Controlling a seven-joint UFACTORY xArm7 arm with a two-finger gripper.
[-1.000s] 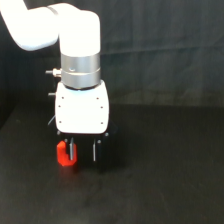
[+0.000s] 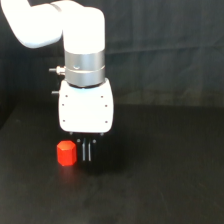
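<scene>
A small red block (image 2: 67, 154) rests on the dark table at the left of the camera view. Just to its right is my gripper (image 2: 86, 150), pointing straight down from the white arm. Its two thin fingers stand close together, and nothing shows between them. The block is outside the fingers, on their left, with a small gap to the nearer finger. Depth between block and fingers is hard to judge from this single view.
Bare black table (image 2: 155, 165) spreads out to the right and in front of the gripper. A dark curtain (image 2: 160, 50) closes off the back.
The fingers have come together from a wide spread. The gripper has shifted slightly right, and the left finger no longer overlaps the red block.
</scene>
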